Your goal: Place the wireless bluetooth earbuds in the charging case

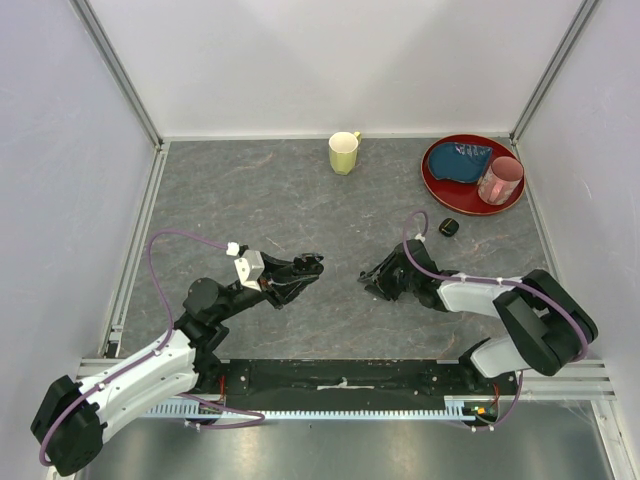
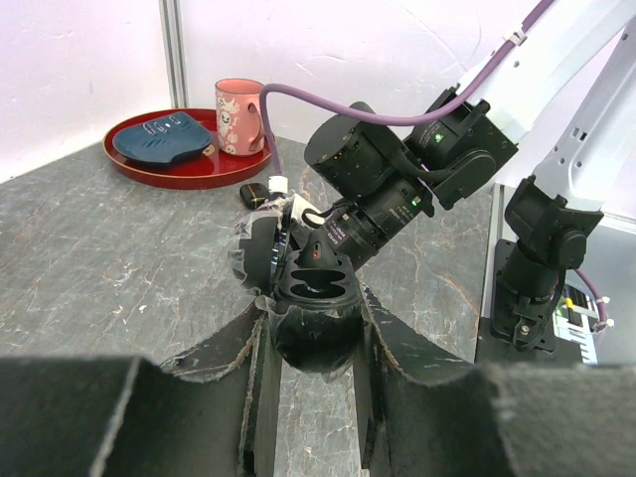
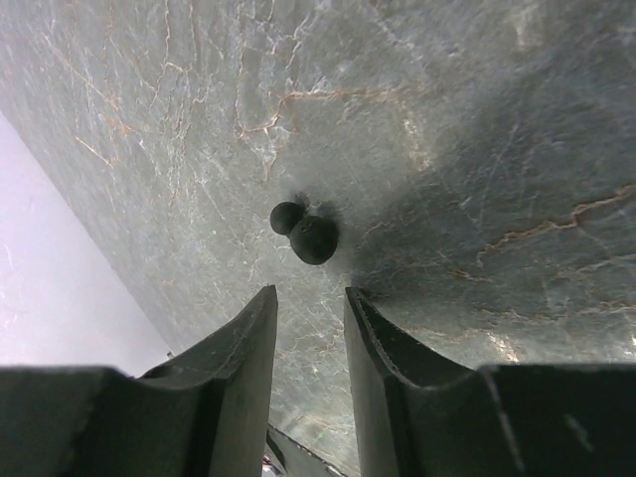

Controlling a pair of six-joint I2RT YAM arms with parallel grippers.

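The black charging case (image 2: 316, 318) is clamped by my left gripper, with one earbud seated in it and the other earbud's cavity empty; in the top view it is held (image 1: 306, 268) left of centre, above the table. A small black earbud (image 3: 312, 238) lies on the grey table below my right gripper, whose fingertips are apart with nothing between them. In the top view my right gripper (image 1: 374, 280) hangs over that spot, right of the held case.
A red tray (image 1: 448, 196) with a blue pouch (image 1: 458, 160) and pink mug (image 1: 500, 180) stands back right, a small black object (image 1: 449, 227) before it. A yellow cup (image 1: 343, 152) stands at the back centre. The table's left half is largely clear.
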